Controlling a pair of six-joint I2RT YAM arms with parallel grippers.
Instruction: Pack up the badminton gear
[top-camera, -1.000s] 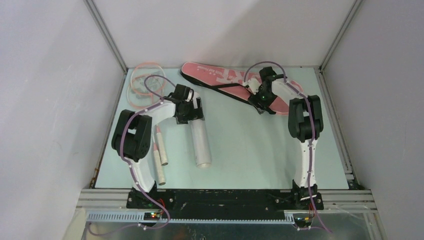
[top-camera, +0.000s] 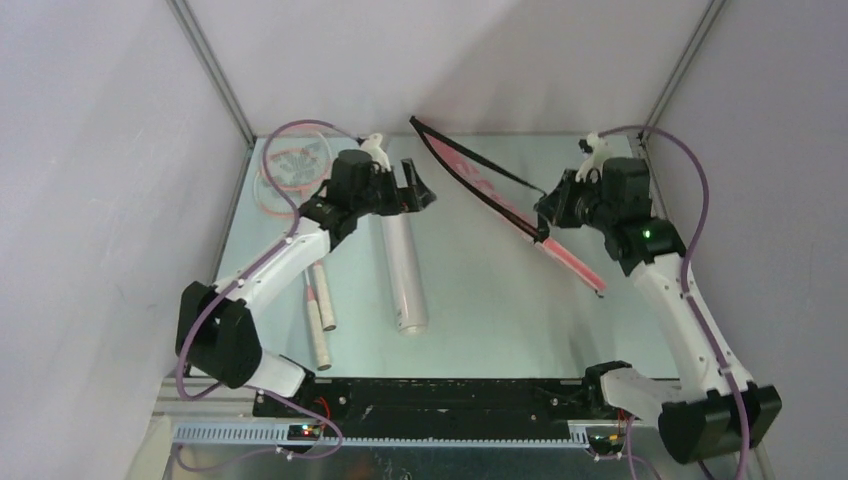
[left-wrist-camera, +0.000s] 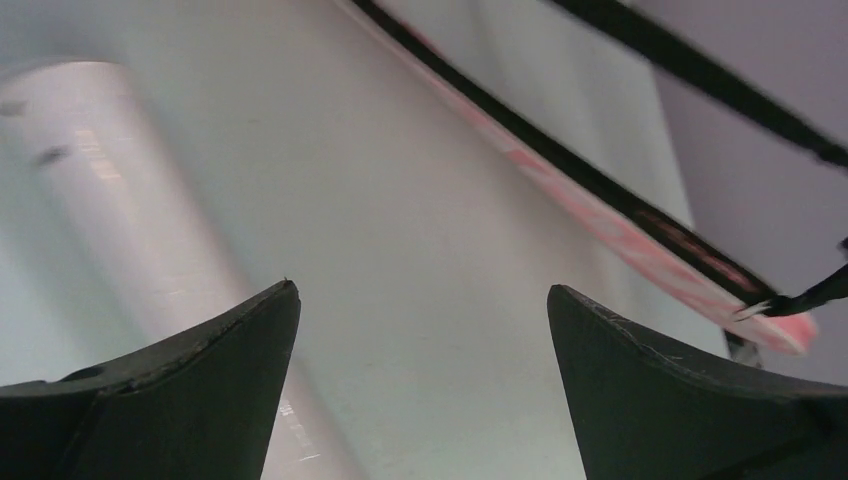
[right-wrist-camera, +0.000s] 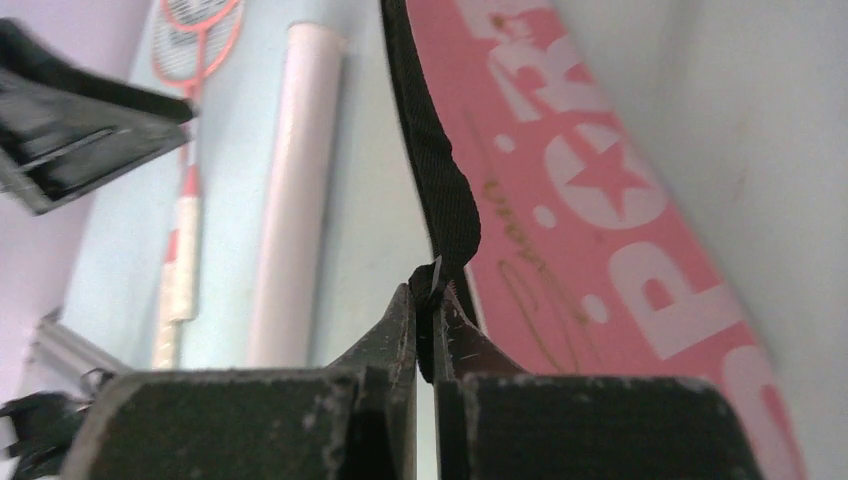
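Note:
My right gripper (top-camera: 556, 205) is shut on the black strap (right-wrist-camera: 435, 200) of the pink badminton bag (top-camera: 470, 175), lifting it so the bag slants from the back centre down toward the front right. My left gripper (top-camera: 410, 195) stands open above the white shuttlecock tube (top-camera: 404, 280), nothing between its fingers; the bag hangs ahead to its right in the left wrist view. Two rackets (top-camera: 313, 320) lie at the left, their heads (top-camera: 292, 168) at the back.
Walls enclose the table (top-camera: 480, 320) at the back and both sides. The centre front of the table is clear.
The right arm has risen and moved toward me and right, pulling the bag by its strap so that its near end swung forward. The left gripper has risen from the tube.

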